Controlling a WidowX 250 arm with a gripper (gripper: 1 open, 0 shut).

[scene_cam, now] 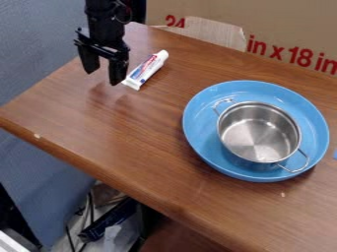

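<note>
My black gripper [102, 66] hangs over the back left of the wooden table, fingers apart and pointing down, with nothing visible between them. Just to its right, a white toothpaste tube [145, 71] with red and blue print lies diagonally on the table. On the right, a steel pot [258, 133] with two handles sits in a light blue round plate [203, 148].
A cardboard box [277, 30] stands behind the table's back edge. The table's middle and front left [132, 138] are bare. Below the left edge are cables and dark items on the floor.
</note>
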